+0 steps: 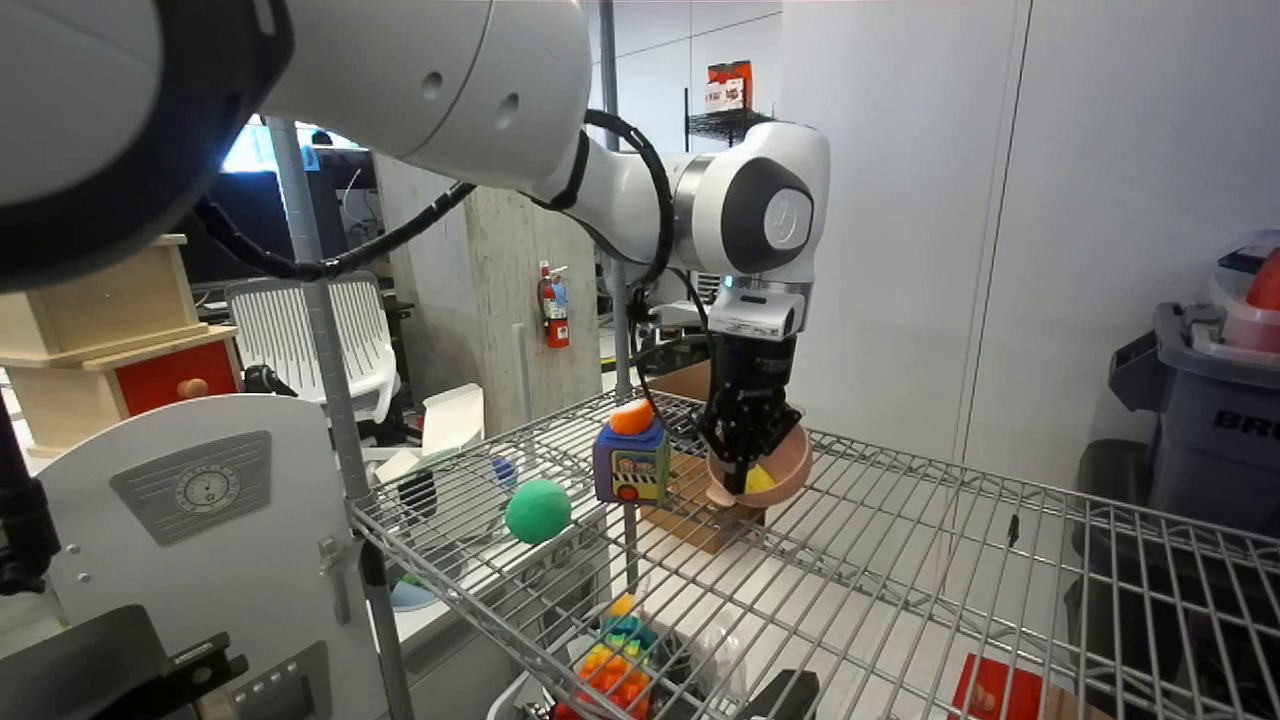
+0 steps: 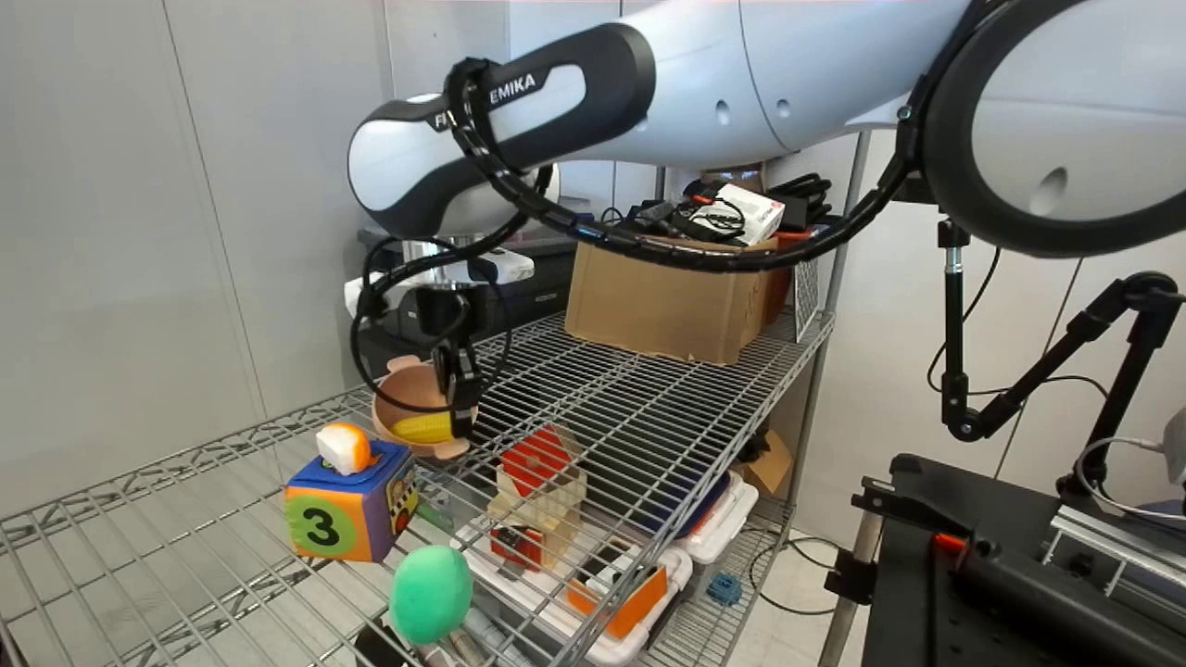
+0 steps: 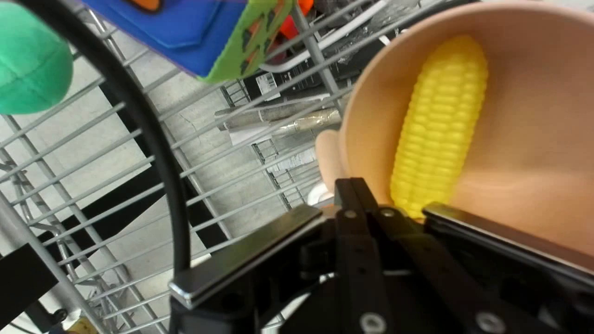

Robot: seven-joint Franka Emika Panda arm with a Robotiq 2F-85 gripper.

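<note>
A peach-coloured pot (image 1: 788, 462) with small side handles is tilted with its opening partly towards the exterior cameras. Inside it lies a yellow toy corn cob (image 3: 440, 125), seen most fully in the wrist view. My gripper points down and is shut, its fingertips together at the pot's edge beside one handle (image 3: 328, 158). The thin edge between them is hidden. In exterior view 2, the gripper (image 2: 462, 428) overlaps the pot's right side.
A coloured cube (image 2: 345, 500) with an orange-and-white piece (image 2: 344, 446) on top stands near the pot. The green ball (image 1: 537, 511) sits nearer the wire shelf's edge. The shelf (image 1: 960, 576) is bare right of the pot in exterior view 1. A cardboard box (image 2: 656, 300) occupies its other end.
</note>
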